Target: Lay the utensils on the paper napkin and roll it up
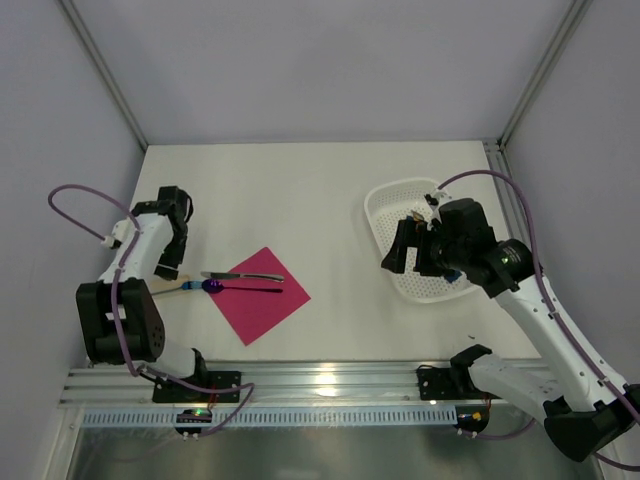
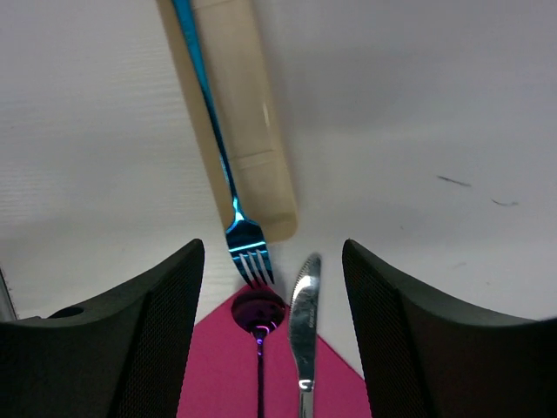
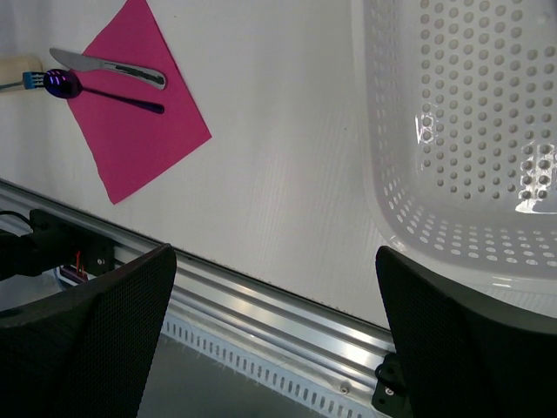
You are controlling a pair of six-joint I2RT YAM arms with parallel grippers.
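Observation:
A pink napkin (image 1: 262,314) lies on the table, with a silver knife (image 1: 243,275) and a dark purple spoon (image 1: 213,286) across its upper part. The blue fork (image 2: 247,249) rests mostly on a tan tray (image 2: 267,178), its tines by the spoon head, just outside the napkin. My left gripper hangs open over that end, nothing between its fingers. My right gripper is open above the front left part of the white basket, empty.
The perforated white basket (image 3: 372,139) stands on the right, holding small items partly hidden by the right arm. The middle and back of the table (image 1: 300,190) are clear. A metal rail (image 1: 326,372) runs along the front edge.

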